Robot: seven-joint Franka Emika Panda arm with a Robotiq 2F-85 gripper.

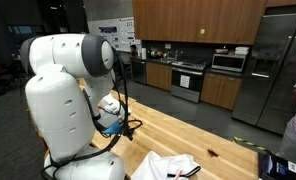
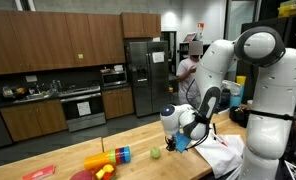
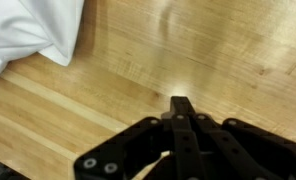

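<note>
My gripper is shut, with nothing showing between its fingers. In the wrist view its tips stand over bare wooden tabletop (image 3: 223, 60). A white cloth (image 3: 33, 28) lies at the upper left of that view, apart from the gripper. Exterior view 1 has the same cloth (image 1: 166, 166) crumpled near the bottom, with a dark and reddish item on it. The gripper (image 1: 134, 125) is low over the table to the cloth's left there. From exterior view 2, the gripper (image 2: 172, 145) appears close to a green ball (image 2: 155, 153); whether they touch I cannot tell.
Left of the ball in exterior view 2 lies a yellow, orange and blue cylinder (image 2: 108, 157), with red and yellow items (image 2: 85, 175) in front. A small dark object (image 1: 212, 153) rests right of the cloth. The table's middle (image 1: 173, 130) is clear.
</note>
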